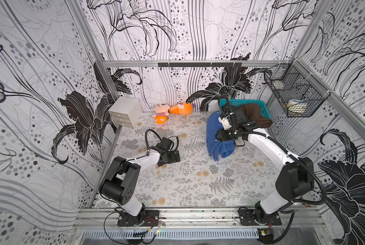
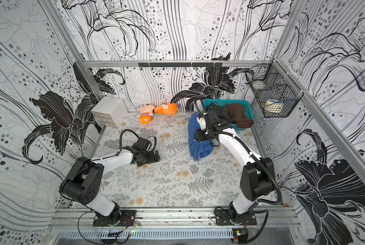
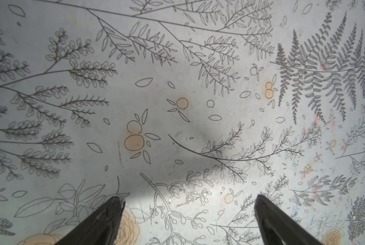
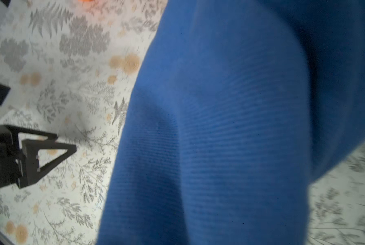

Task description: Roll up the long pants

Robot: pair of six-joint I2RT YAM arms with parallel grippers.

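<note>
The blue pants (image 1: 215, 149), a long bundle of ribbed cloth with loose lower folds, hang from my right gripper (image 1: 223, 134) in front of the teal basket, and fill most of the right wrist view. That gripper is shut on them; its fingertips are hidden by the cloth in that view. My left gripper is open over bare table at left of centre, with nothing between its fingers.
A teal basket (image 2: 210, 102) with dark and brown clothes stands at the back right, below wire shelves (image 2: 272, 89). Two plush toys (image 1: 180, 109) and a small drawer unit (image 1: 124, 112) stand at the back left. The front middle is clear.
</note>
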